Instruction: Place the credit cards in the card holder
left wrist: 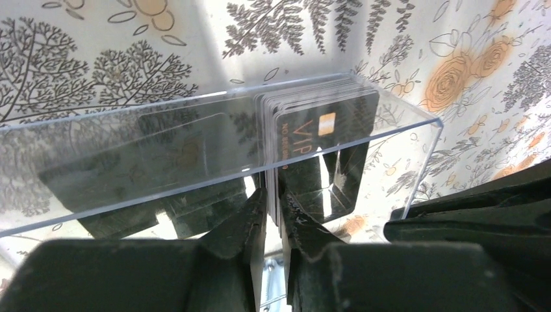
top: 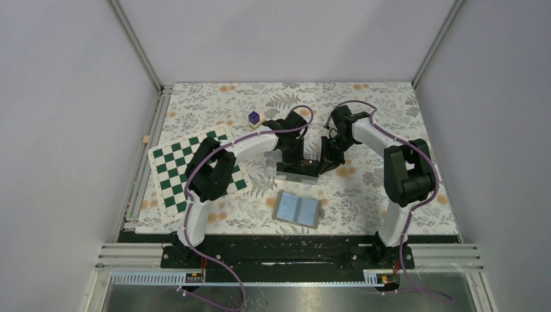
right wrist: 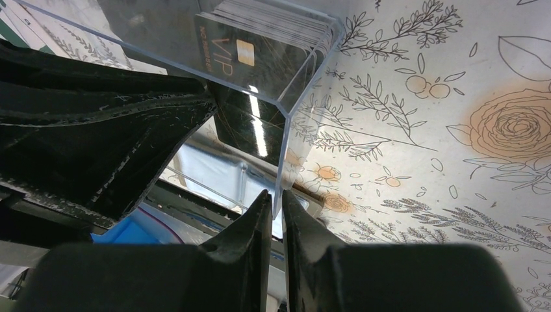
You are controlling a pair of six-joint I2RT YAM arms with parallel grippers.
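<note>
A clear box (top: 301, 179) holds the dark cards: an upright stack with a "VIP" card (left wrist: 325, 127) in front, plus flatter dark cards (left wrist: 146, 205) to its left. My left gripper is over the box, its slightly parted fingertips at the left edges of the stack. Whether they touch a card cannot be told. At the box's right end my right gripper has the clear corner wall (right wrist: 282, 175) between its closely set fingertips. The open grey card holder (top: 297, 209), with two pale blue panels, lies on the table in front.
To the left lies a green-and-white checkered board (top: 172, 175), partly under the left arm. A purple block (top: 254, 118) on a yellowish piece stands behind. My two grippers are close together at the box. Patterned tabletop is free on the right.
</note>
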